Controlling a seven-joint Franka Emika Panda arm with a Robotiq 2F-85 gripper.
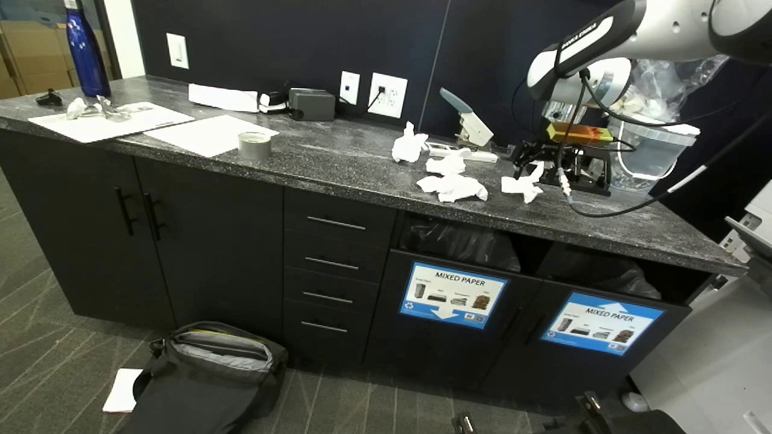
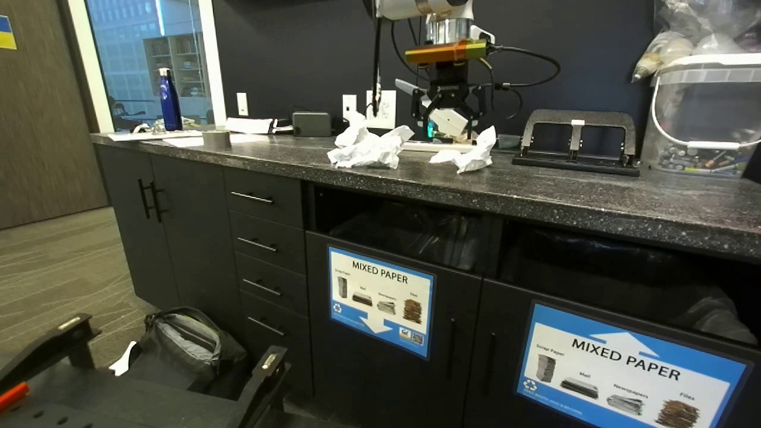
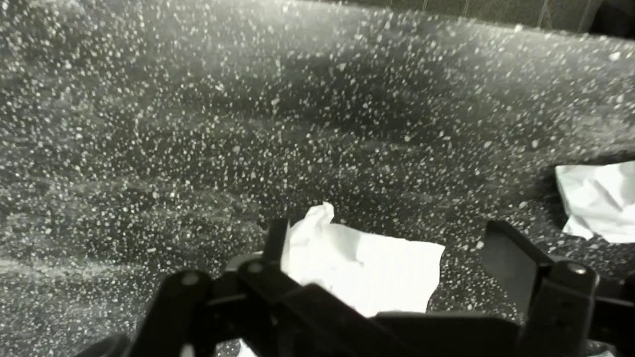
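Observation:
My gripper [image 2: 449,134] is open above the counter, its fingers pointing down and spread apart. In the wrist view a crumpled white paper [image 3: 375,267] shows between the two fingers, partly covered by the left finger [image 3: 277,241]; whether they touch it cannot be told. That paper [image 1: 522,185] appears at the right of the group in exterior view 1, near the counter's front. Further crumpled papers [image 1: 453,188] lie to its left, one [image 1: 410,144] standing taller at the back. Another paper [image 3: 601,199] enters the wrist view at the right edge.
Behind the papers stands a white stapler [image 1: 474,130] with a blue handle. A black hole punch [image 2: 578,142] and a lidded clear bucket [image 2: 706,128] are on the right. Bin openings [image 1: 459,242] lie under the counter edge. Tape [image 1: 254,145] and flat sheets [image 1: 210,135] lie left.

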